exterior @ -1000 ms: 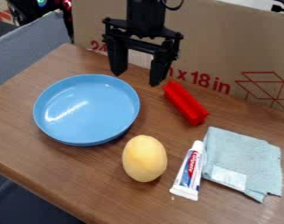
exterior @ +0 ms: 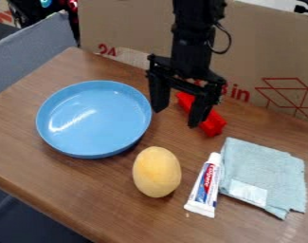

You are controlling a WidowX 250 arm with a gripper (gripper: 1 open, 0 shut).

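My black gripper (exterior: pixel 180 100) hangs over the back middle of the wooden table, its two fingers apart and open. It is in front of a red cylindrical object (exterior: pixel 210 122), which it partly hides. Left of it lies a round blue plate (exterior: pixel 93 120). A yellow oval object (exterior: pixel 157 172) lies at the front middle, with a toothpaste tube (exterior: pixel 205 185) to its right. A folded light blue-grey cloth (exterior: pixel 263 176) lies on the right.
A cardboard box (exterior: pixel 263 62) stands along the back. The table (exterior: pixel 81 190) is bare at the front left, and a grey padded edge (exterior: pixel 29 52) borders its left side.
My gripper has moved right and down from above the plate's back edge to over the red object, hiding part of it. The other objects have not moved.
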